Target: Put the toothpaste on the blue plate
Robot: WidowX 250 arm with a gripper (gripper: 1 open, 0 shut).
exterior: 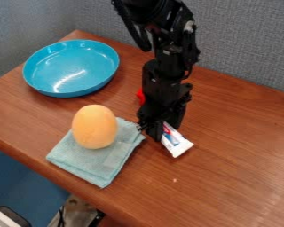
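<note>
The toothpaste tube [177, 142], white with red and blue print, lies on the wooden table just right of the cloth. My black gripper [159, 129] is down over its upper part and covers much of it. Whether the fingers are closed around the tube or only straddle it cannot be made out. At the back left stands the blue plate [50, 78], empty, well away from the tube.
An orange egg-shaped object [95, 127] sits on a folded teal cloth [106, 161] left of the gripper. Something red [139, 95] is partly hidden behind the arm. On the right, the table [245, 146] is bare.
</note>
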